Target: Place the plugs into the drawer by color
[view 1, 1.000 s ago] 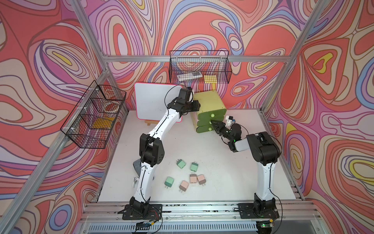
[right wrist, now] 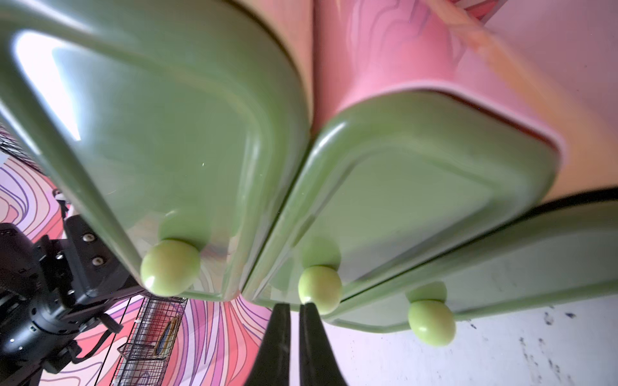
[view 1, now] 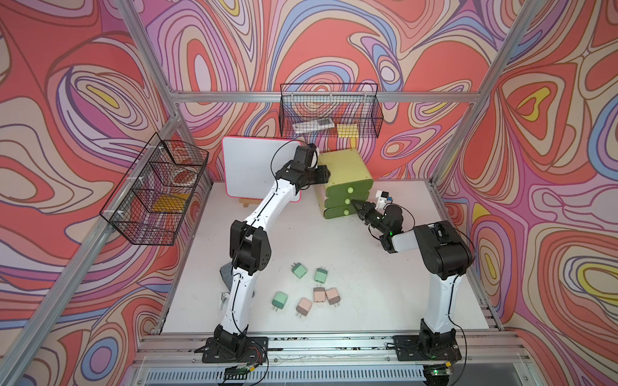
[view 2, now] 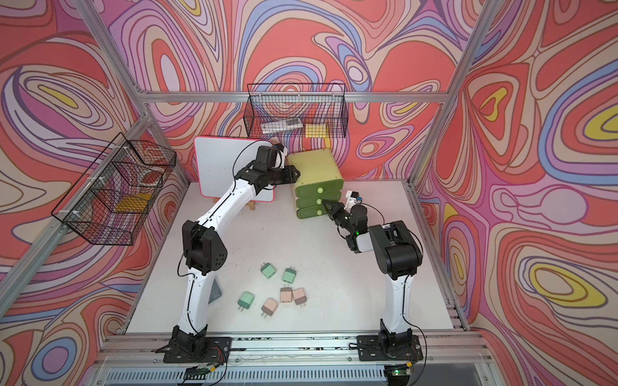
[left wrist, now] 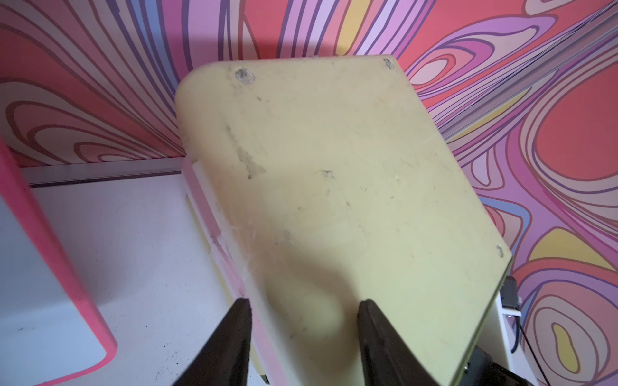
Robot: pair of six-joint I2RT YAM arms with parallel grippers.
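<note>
The drawer box has a cream top and three green fronts with round knobs. My left gripper is at the box's top left side, fingers apart, pointing at it; whether they touch is unclear. My right gripper is shut at the middle drawer's knob, its fingertips just short of the knob. Several green plugs and pink plugs lie loose on the front of the table.
A whiteboard stands left of the box. Wire baskets hang at the back and left. The table's middle is clear.
My right arm and gripper have shifted slightly to the right and toward the front. The left arm looks unchanged.
</note>
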